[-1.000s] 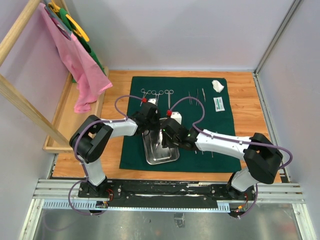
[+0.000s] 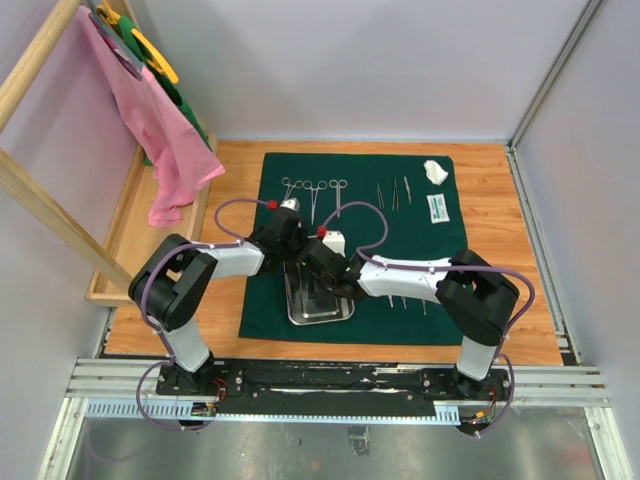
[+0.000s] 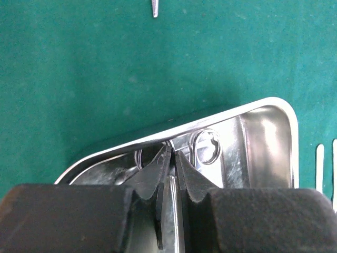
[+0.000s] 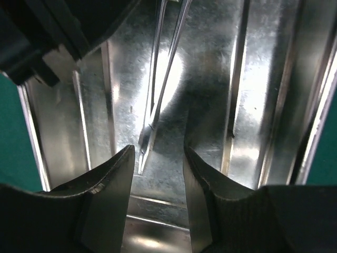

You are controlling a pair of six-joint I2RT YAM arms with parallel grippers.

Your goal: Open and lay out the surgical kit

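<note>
The metal tray (image 2: pixel 318 312) lies on the green cloth (image 2: pixel 260 320), both grippers over it. In the left wrist view, my left gripper is at the tray's rim beside ringed instrument handles (image 3: pixel 205 147); its fingertips are close together, and whether they pinch a handle is unclear. In the right wrist view, my right gripper stands open inside the tray, above a long slim two-limbed instrument (image 4: pixel 163 89), with nothing between its fingers.
Scissor-like instruments (image 2: pixel 312 186) and slim tools (image 2: pixel 395 192) lie in rows on the cloth, with a white packet (image 2: pixel 438 208) and gauze (image 2: pixel 436 171) at right. A wooden rack with hanging cloths (image 2: pixel 170 170) stands at left.
Both arms have shifted left, the right arm more clearly, its gripper moving over the middle of the tray.
</note>
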